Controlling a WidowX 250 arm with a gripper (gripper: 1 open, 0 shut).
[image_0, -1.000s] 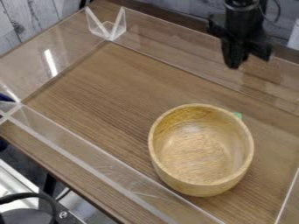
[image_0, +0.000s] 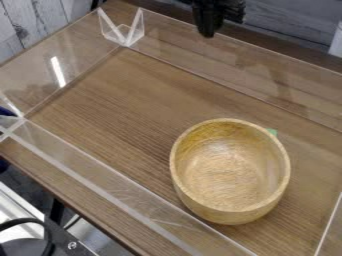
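Observation:
The black gripper (image_0: 209, 16) hangs at the top edge of the camera view, mostly out of frame; only its lower tip shows, too dark and cut off to tell how its fingers stand. A wooden bowl (image_0: 230, 170) sits on the wooden table (image_0: 120, 100) at the lower right, empty, far below the gripper. A small green piece shows at the bowl's upper right, behind its rim.
Clear plastic walls border the table, with an angled clear piece (image_0: 122, 28) at the upper left corner. Cables (image_0: 40, 230) lie at the lower left beyond the wall. The table's middle and upper part are clear.
The gripper has moved left and up, from the upper right to the top centre, and more of it is now out of frame. The bowl has not moved.

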